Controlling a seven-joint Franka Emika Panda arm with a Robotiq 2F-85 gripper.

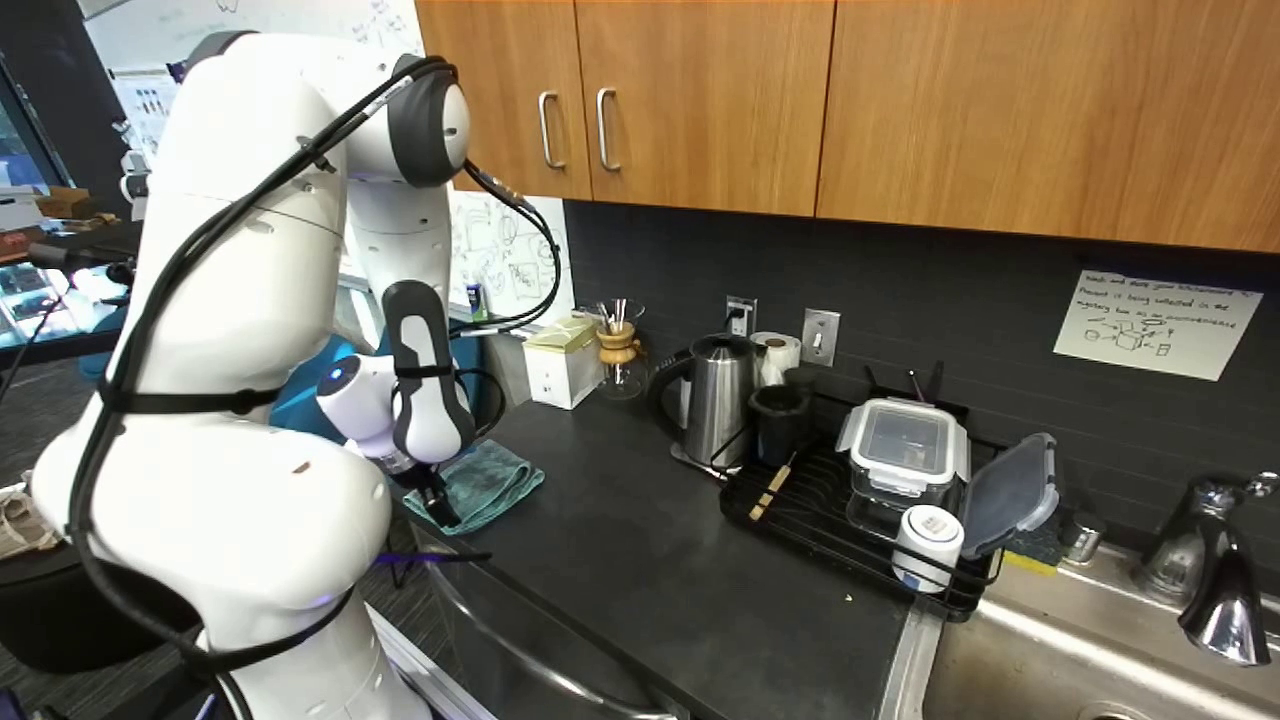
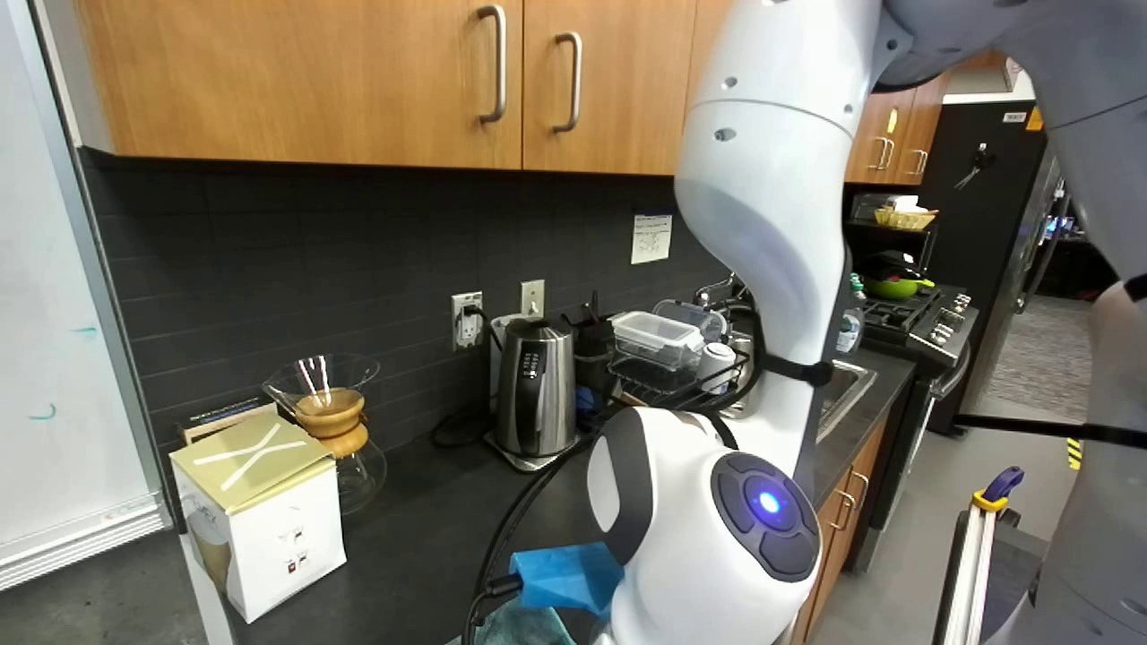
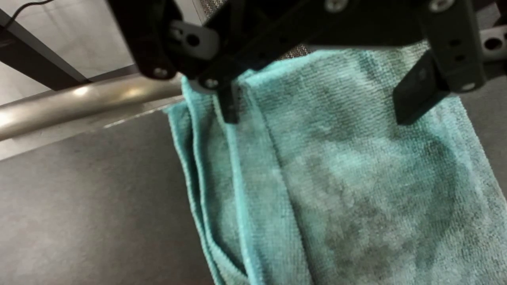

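A folded teal towel (image 3: 361, 190) fills the right of the wrist view, its layered folded edges facing left. It lies on the dark counter (image 3: 95, 204) close to the front edge; exterior view 1 has the same towel (image 1: 501, 482) at the counter's left end. My gripper is open over the towel, the fingers wide apart. One fingertip (image 3: 230, 107) is by the layered edges, the other (image 3: 418, 95) over the towel's right part. Whether either touches the cloth, I cannot tell. In exterior view 2 the arm hides most of the towel (image 2: 524, 623).
A white box (image 1: 558, 370), a glass coffee maker (image 1: 619, 348) and a steel kettle (image 1: 720, 396) stand along the back wall. Farther right are the black dish rack (image 1: 828, 504) and the sink (image 1: 1044, 654). The counter's middle is clear. A metal handle (image 3: 95, 102) runs along the front.
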